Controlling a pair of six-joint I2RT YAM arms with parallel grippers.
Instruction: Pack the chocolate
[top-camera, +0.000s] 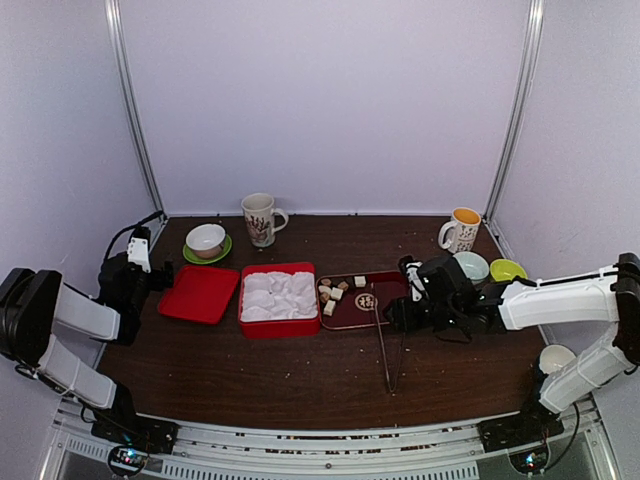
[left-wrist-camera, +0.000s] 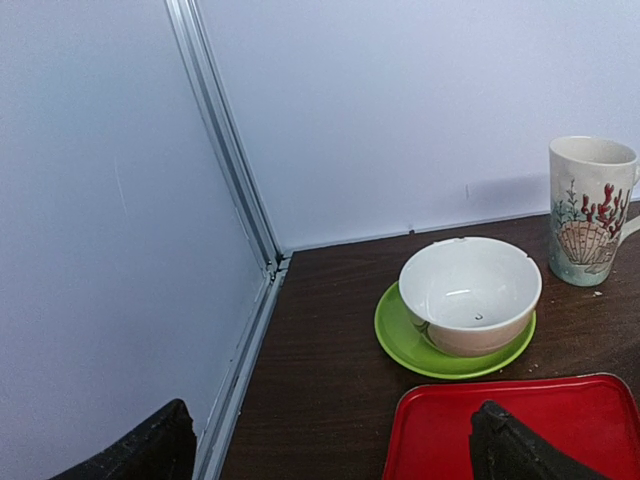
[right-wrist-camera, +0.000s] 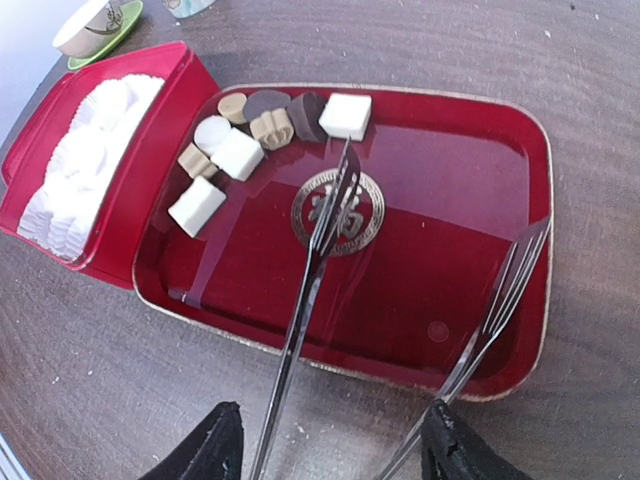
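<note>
A dark red tray (right-wrist-camera: 400, 300) holds several chocolates and cubes (right-wrist-camera: 238, 153) along its left and back. Metal tongs (right-wrist-camera: 300, 320) lie over its front rim, their arms spread, near ends between the fingertips of my right gripper, which is part open. Whether it touches them I cannot tell. The red box (top-camera: 280, 328) with crumpled white lining (top-camera: 278, 295) sits left of the tray, and a red lid (top-camera: 198, 293) lies further left. My left gripper stands open and empty at the table's left side.
A white bowl (top-camera: 205, 238) on a green plate, a tall mug (top-camera: 258, 222), an orange-lined mug (top-camera: 460, 230) and two bowls at the back right stand round the work area. The front middle of the table is clear.
</note>
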